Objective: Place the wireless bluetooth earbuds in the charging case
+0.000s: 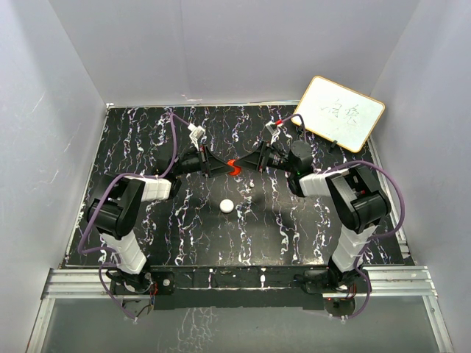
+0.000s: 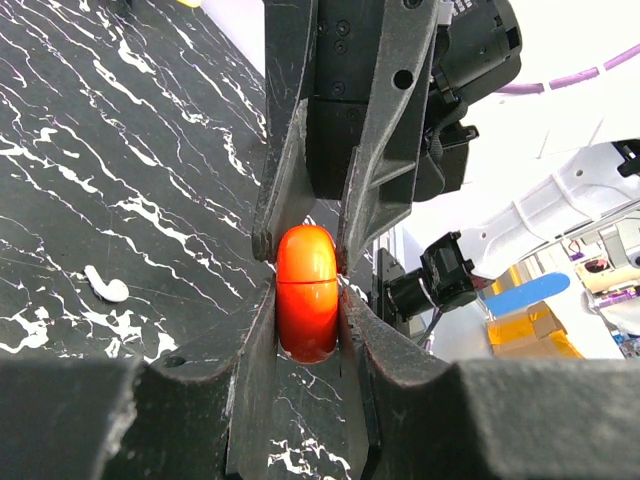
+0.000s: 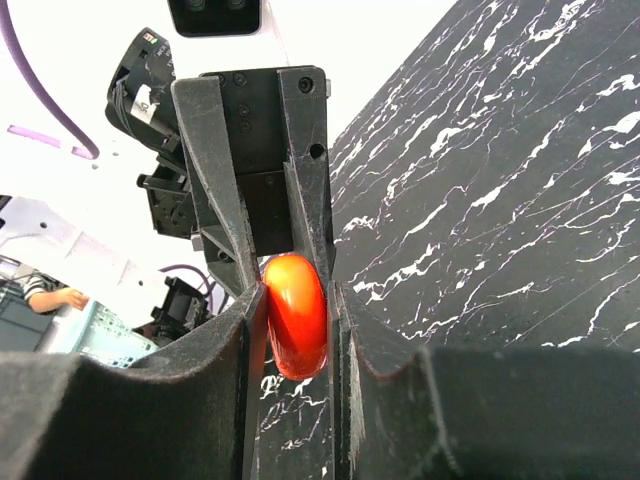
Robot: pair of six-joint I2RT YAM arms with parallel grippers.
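Observation:
A glossy red-orange charging case (image 1: 234, 168) is held up between the two arms above the table. In the left wrist view the case (image 2: 307, 300) looks closed, with a thin seam across it. My left gripper (image 1: 227, 169) is shut on its one side. From the opposite side, my right gripper (image 1: 241, 163) has its fingers around the case (image 3: 297, 318); whether they grip it or stand slightly apart is unclear. One white earbud (image 2: 108, 287) lies on the table, seen also as a small white earbud (image 1: 252, 184) below the right gripper. No second earbud is recognisable.
A round white object (image 1: 227, 206) sits on the black marbled table (image 1: 206, 235) in front of the grippers. A whiteboard (image 1: 341, 112) leans at the back right corner. Much of the table's front is clear.

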